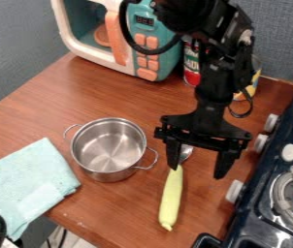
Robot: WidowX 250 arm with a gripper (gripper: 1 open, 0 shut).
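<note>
My black gripper [192, 155] hangs over the wooden table, its fingers spread open above a metal spoon [184, 153] that is partly hidden behind it. Below the spoon lies a pale yellow-green corn-like item [172, 199], lengthwise toward the front edge. To the left sits a steel pot [105, 149] with two handles. I see nothing held between the fingers.
A folded light-blue cloth [22, 184] lies at the front left. The black stove [278, 194] fills the right side. A toy microwave [111, 34], a red can [192, 64] and a yellow can stand at the back.
</note>
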